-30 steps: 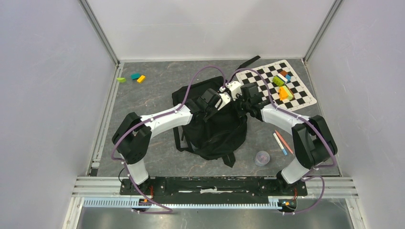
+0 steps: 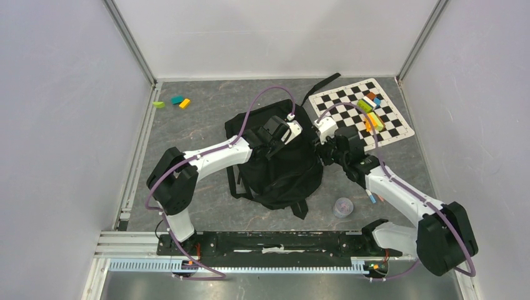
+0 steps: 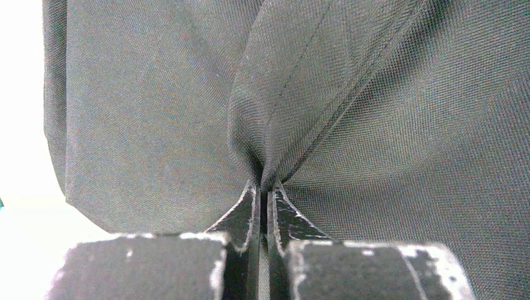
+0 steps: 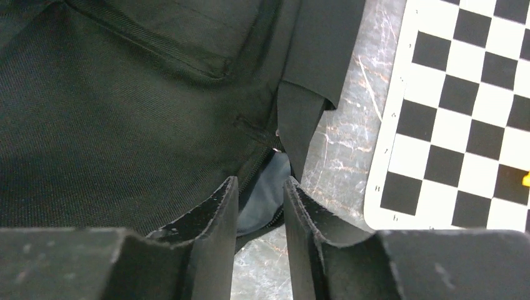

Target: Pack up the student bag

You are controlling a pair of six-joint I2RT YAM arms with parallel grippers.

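A black cloth bag [image 2: 289, 184] lies across the middle of the table, its straps spread out. In the left wrist view my left gripper is shut on a gathered fold of the bag's fabric [image 3: 387, 150]. At the bag's right side, my right gripper has its fingers part open. Between and beyond them show a zipper edge and a grey lining [image 4: 265, 194]; I see no contact with the cloth. The zipper pull [image 4: 257, 132] lies just beyond the fingertips.
A checkered board [image 2: 394, 119] at the back right carries colored blocks [image 2: 369, 103]. Small blocks [image 2: 177, 100] lie at the back left. A clear round container [image 2: 343, 207] and a blue-ended marker [image 2: 371, 197] are at the front right. Table on the left is bare except for the small blocks at the back.
My right gripper has moved right and toward the front, from over the bag to its right edge. The left arm and the bag look unmoved.
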